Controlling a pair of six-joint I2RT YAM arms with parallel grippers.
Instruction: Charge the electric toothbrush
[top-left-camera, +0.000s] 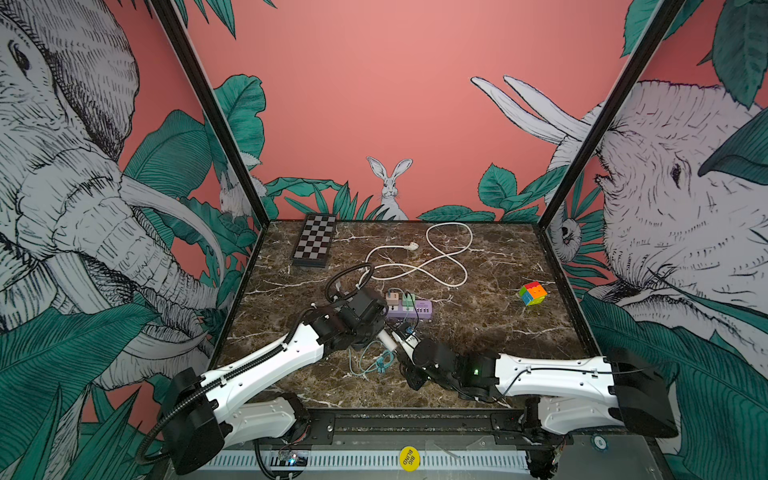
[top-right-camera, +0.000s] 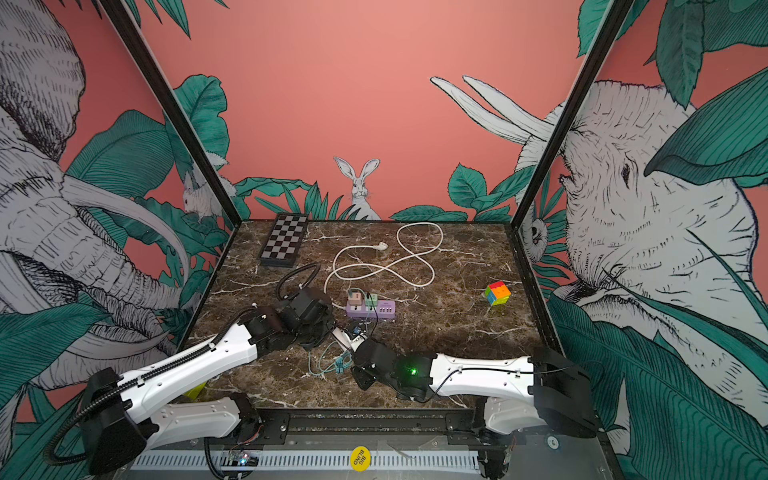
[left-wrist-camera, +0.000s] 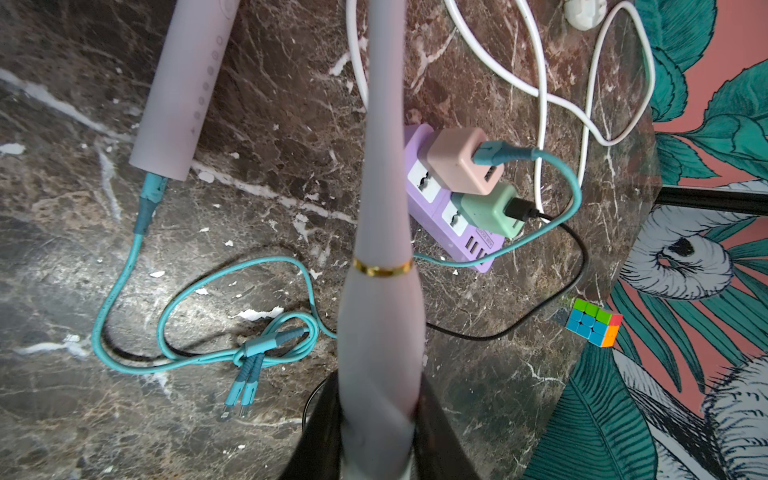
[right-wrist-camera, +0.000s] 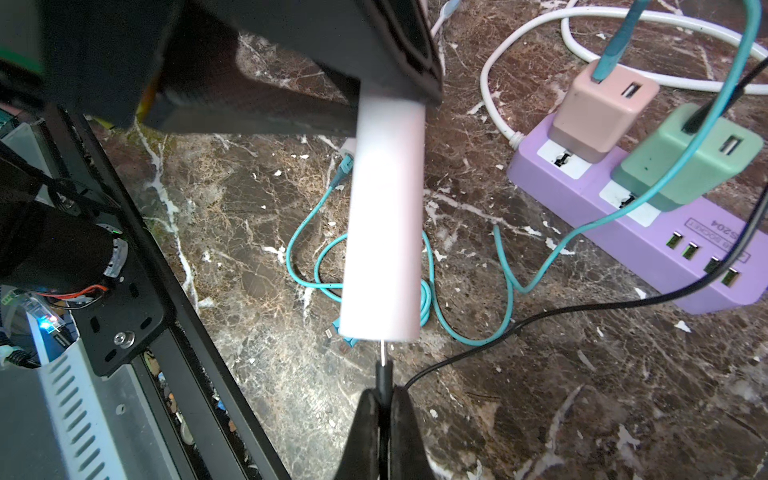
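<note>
My left gripper is shut on the white toothbrush (right-wrist-camera: 384, 216), which it holds above the table with the handle's flat end facing my right gripper. That right gripper is shut on the black cable's plug (right-wrist-camera: 385, 376). The plug's thin silver tip (right-wrist-camera: 383, 352) points at the handle's end and meets its edge in the right wrist view; whether it is inside cannot be told. The black cable (right-wrist-camera: 560, 306) runs to the green charger (right-wrist-camera: 688, 156) on the purple power strip (right-wrist-camera: 544, 176).
A second toothbrush handle (left-wrist-camera: 185, 88) lies on the table with a teal cable (left-wrist-camera: 120, 288) at its end, looped beneath the grippers. The teal cable leads to a pink charger (right-wrist-camera: 604, 108). Farther off are a white cord (top-left-camera: 448, 260), a checkered box (top-left-camera: 314, 240) and a colored cube (top-left-camera: 532, 293).
</note>
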